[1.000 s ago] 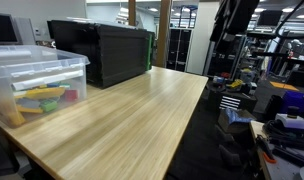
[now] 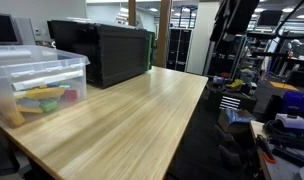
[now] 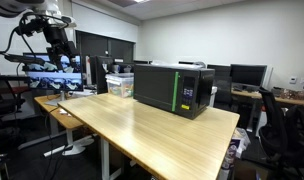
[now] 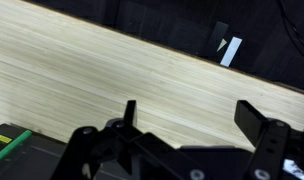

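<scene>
My gripper is open in the wrist view, its two black fingers wide apart with only bare wood below the gap. In the first exterior view the dark gripper [image 2: 223, 75] hangs high at the right, clear of the table. The second exterior view has the arm [image 3: 54, 35] raised at the upper left. The wooden table [image 2: 122, 115] is bare across its middle and front. A black microwave [image 3: 174, 89] with a green stripe stands along its back side.
A clear plastic bin [image 2: 38, 88] holding several colourful items stands at the table's left end in the first exterior view. Tools and cables [image 2: 284, 140] lie beyond the table's edge at right. The tabletop in front of the microwave is free.
</scene>
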